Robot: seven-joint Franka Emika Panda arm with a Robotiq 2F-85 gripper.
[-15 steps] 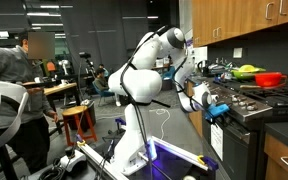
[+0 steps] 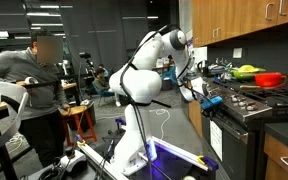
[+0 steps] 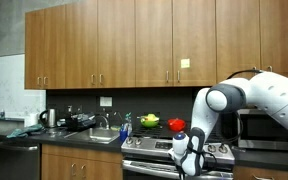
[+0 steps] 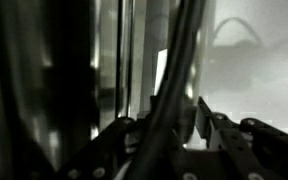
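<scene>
In exterior view 1 my gripper (image 2: 208, 102), with blue on its fingers, hangs low beside the front of the stove (image 2: 246, 108). The wrist view shows a dark, blurred bar (image 4: 181, 75), looking like a handle, running down the middle towards the gripper. Dark finger parts stand spread on both sides of that bar. Contact with it cannot be made out. Shiny oven-front metal (image 4: 106, 60) fills the left side there. Exterior view 2 has the gripper low in front of the oven.
On the stove top stand a red pot (image 2: 269, 79) and a green bowl (image 2: 246, 73). Wooden cabinets (image 2: 242, 18) hang above. A dark counter (image 2: 286, 132) lies to the right. A person (image 2: 44, 90) stands at the left, and open floor lies between.
The gripper has shifted a little up and to the left in exterior view 1, away from its lower place by the stove front. The objects on the stove have not moved.
</scene>
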